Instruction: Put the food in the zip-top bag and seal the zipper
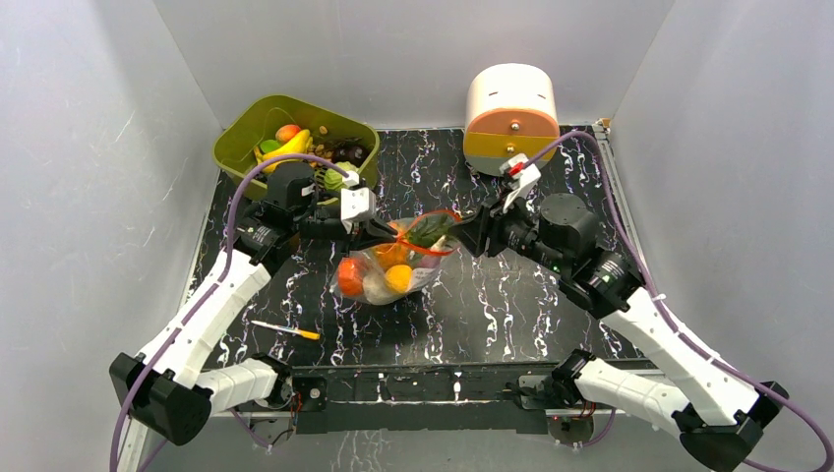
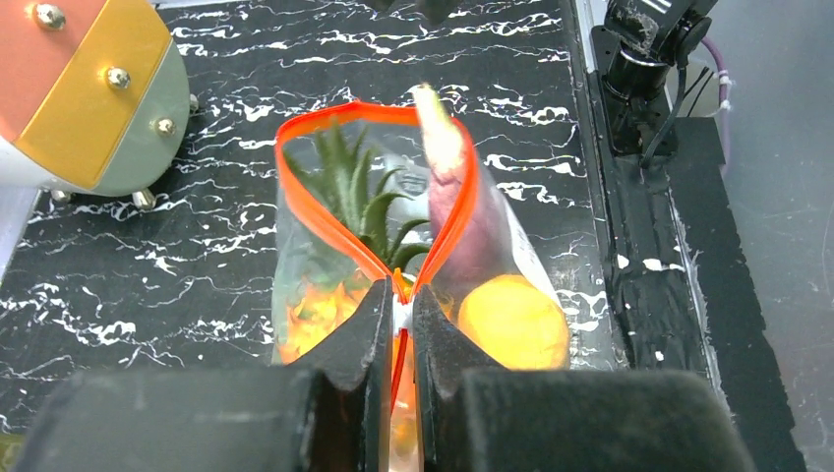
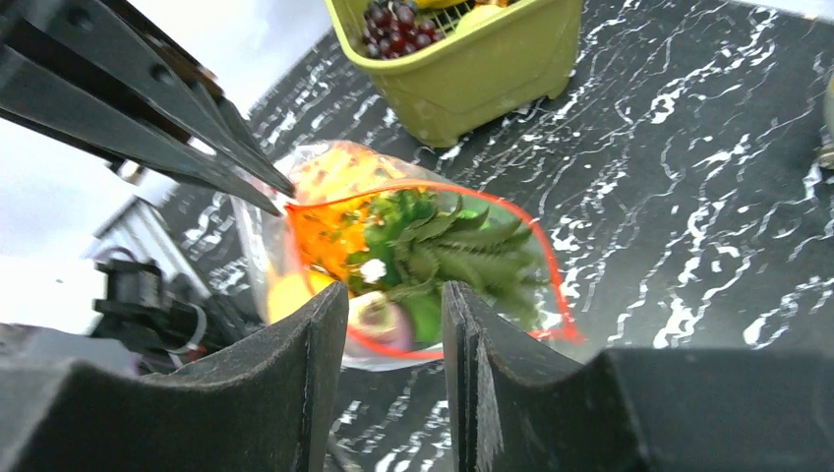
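Note:
A clear zip top bag (image 1: 379, 280) with an orange zipper rim hangs tilted from my left gripper (image 1: 395, 236), which is shut on one corner of that rim. In the left wrist view the pinched rim lies between the left fingertips, and the mouth gapes beyond them. Inside are a leafy green top (image 2: 366, 202), a long pinkish food (image 2: 450, 187) poking past the rim and a round orange fruit (image 2: 513, 323). My right gripper stands part open with no bag between its fingers, close to the far side of the open mouth.
A green basket (image 1: 228, 152) of fruit stands at the back left. At the back right is a rounded drawer box (image 1: 511, 103). An orange-capped marker (image 1: 285, 329) lies at the front left, and the right side of the table is clear.

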